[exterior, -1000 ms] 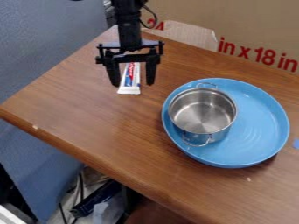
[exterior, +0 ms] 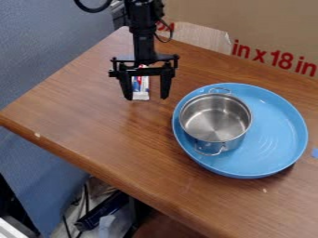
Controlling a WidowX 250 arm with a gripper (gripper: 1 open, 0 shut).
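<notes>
My black gripper hangs over the middle-back of the wooden table with its two fingers apart. Behind and between the fingers lies a white tube with red and blue print, partly hidden by the gripper; I cannot tell whether the fingers touch it. To the right, a steel pot with wire handles sits on a blue plate.
The left and front of the wooden table are clear. A cardboard box with red print stands behind the table. The table's left edge drops to a floor area with cables and clutter.
Over the last second my gripper has shifted a little right and now sits slightly lower in view over the tube. The pot and plate have not moved.
</notes>
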